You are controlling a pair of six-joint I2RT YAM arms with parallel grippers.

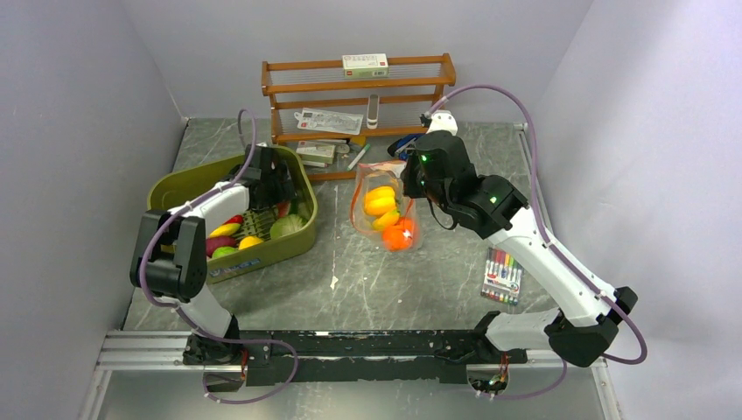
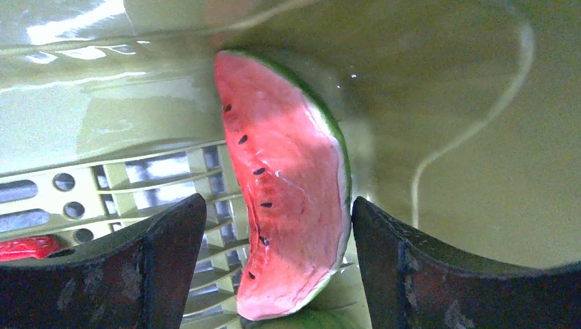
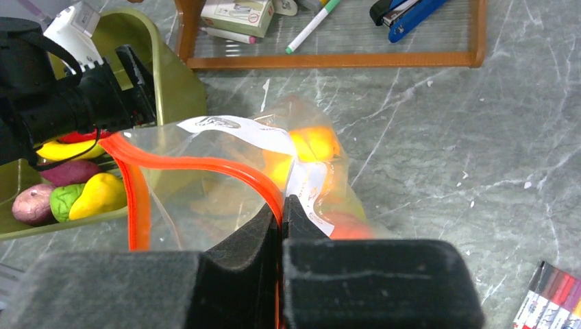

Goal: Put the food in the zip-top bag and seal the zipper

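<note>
Inside the green basket (image 1: 278, 256), my left gripper is part open, its fingers on either side of a red watermelon slice (image 2: 294, 171). A gap shows at the left finger (image 2: 179, 226); the right finger is close by the green rind, and I cannot tell if it touches. The clear zip bag (image 3: 226, 199) has an orange-edged mouth standing open. My right gripper is shut on that bag's edge. Yellow food (image 1: 380, 200) and an orange item (image 1: 399, 234) lie in the bag.
A green cabbage-like piece (image 1: 287, 227) and other toy food fill the basket's near side. Behind stands a wooden rack (image 1: 359, 87) with boxes and pens. A marker pack (image 1: 502, 276) lies at right. The table's front middle is clear.
</note>
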